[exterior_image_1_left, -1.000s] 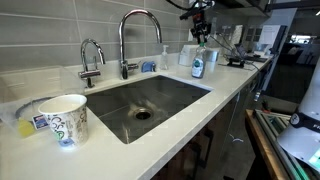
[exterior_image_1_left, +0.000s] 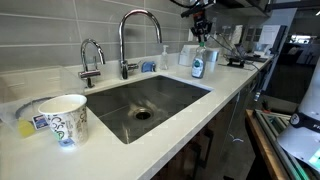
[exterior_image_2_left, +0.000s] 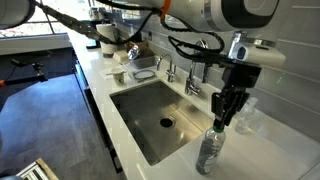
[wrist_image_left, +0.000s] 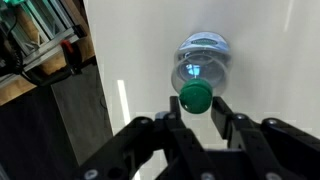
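Note:
A clear bottle (exterior_image_2_left: 210, 152) with a pale label stands upright on the counter, just past the sink. Its green cap (wrist_image_left: 196, 97) is seen from above in the wrist view. My gripper (exterior_image_2_left: 222, 118) points down over the bottle, its fingers (wrist_image_left: 176, 106) drawn close on both sides of the cap, shut on it. In exterior view 1 the same bottle (exterior_image_1_left: 198, 67) is small at the far end of the counter, below the gripper (exterior_image_1_left: 200, 42). The bottle's base rests on the counter.
The sink (exterior_image_2_left: 160, 118) with its tall faucet (exterior_image_1_left: 123, 45) lies beside the bottle. A patterned white cup (exterior_image_1_left: 65, 120) stands at the near left. A soap bottle (exterior_image_1_left: 164, 58) is behind the sink. White counter (exterior_image_2_left: 265, 150) beyond the bottle is clear.

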